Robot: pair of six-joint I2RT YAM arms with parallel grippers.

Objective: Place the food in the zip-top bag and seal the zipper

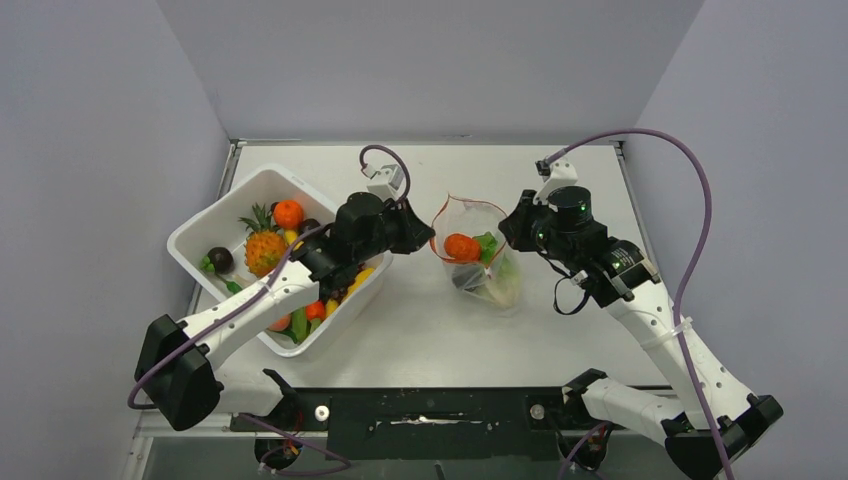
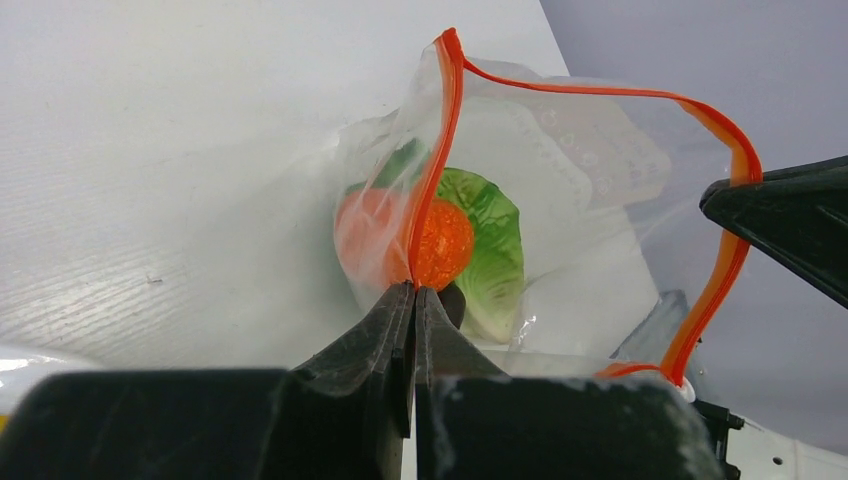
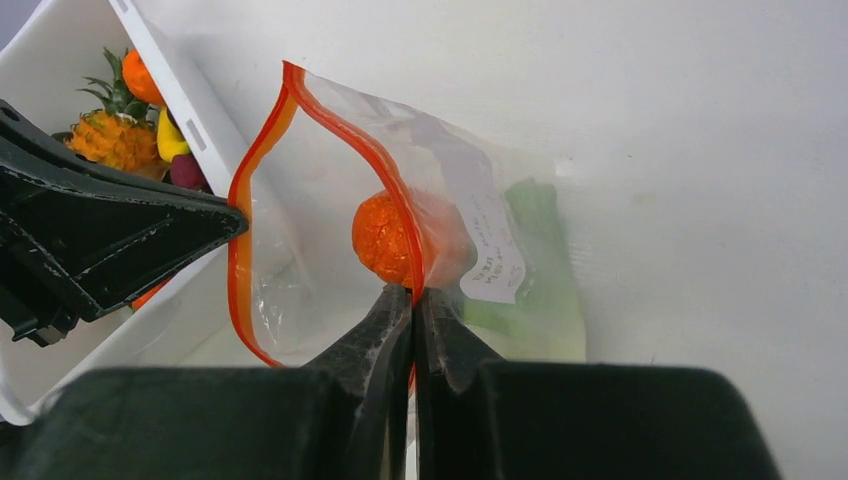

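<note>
A clear zip bag [image 1: 485,285] with an orange-red zipper stands open between my grippers, holding an orange item [image 1: 461,247], green leaves [image 2: 488,240] and something dark at the bottom. My left gripper is shut on the bag's zipper edge on one side. Opposite it, my right gripper is shut on the other side of the rim, so the mouth spans between them. The white bin [image 1: 197,240] on the left holds a pineapple [image 1: 262,250], peppers and other produce.
The left arm reaches over the bin. The white table [image 1: 420,350] is clear in front of the bag and behind it; grey walls border the sides.
</note>
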